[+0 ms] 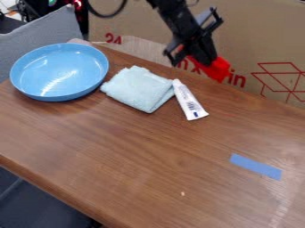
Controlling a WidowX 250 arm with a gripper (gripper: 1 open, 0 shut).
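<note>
My gripper (210,65) is raised at the upper middle, against the cardboard behind the table, with a red piece at its end; it looks shut, and nothing shows held apart from that red part. Below it a white tube (190,101) lies on the wooden table (143,169), beside a folded pale cloth (136,88). A blue plate (57,69) sits at the left, and a blue strip (255,166) lies at the right.
A cardboard wall (268,44) with red printing stands along the back. A grey object (30,37) is at the back left. The front and centre of the table are clear.
</note>
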